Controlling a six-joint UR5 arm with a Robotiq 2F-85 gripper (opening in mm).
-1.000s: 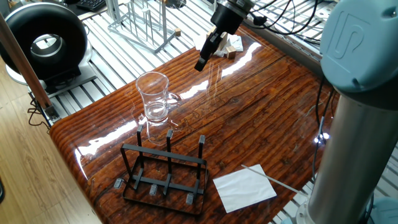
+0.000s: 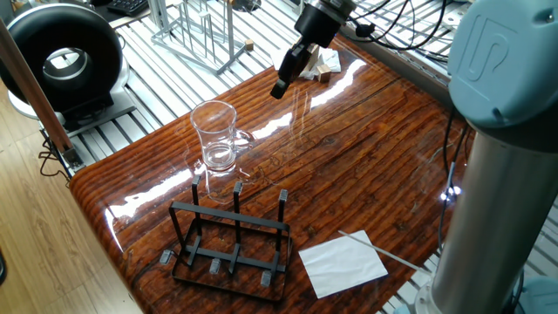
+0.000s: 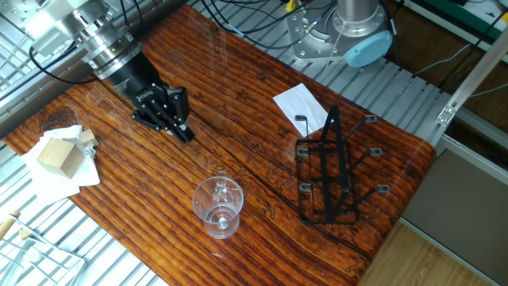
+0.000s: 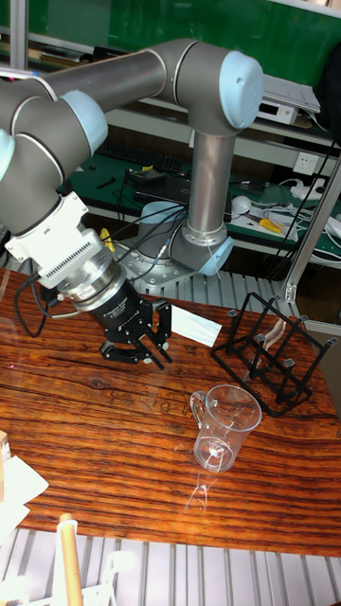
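Note:
A clear glass mug point(image 2: 215, 139) stands upright on the brown wooden table, its handle toward the robot's side. Nearer the front edge in exterior view 1 is a black metal rack point(image 2: 234, 253) with upright prongs, and nothing hangs on it. My gripper point(image 4: 162, 360) is held above the table, tilted downward and apart from the mug point(image 4: 226, 429). Its fingertips come together, with nothing visible between them. In exterior view 2 the gripper point(image 3: 187, 135) is up and to the left of the mug point(image 3: 220, 208), while the rack point(image 3: 329, 175) stands to the right.
A white sheet point(image 2: 343, 263) lies flat beside the rack, with a thin rod across its edge. Wooden blocks point(image 3: 61, 157) rest on white paper at the table's far corner. A wire rack point(image 2: 202, 39) stands off the table. Bare wood separates gripper and mug.
The gripper's fingers look slightly shifted in exterior view 1; the arm, mug and rack hold their places.

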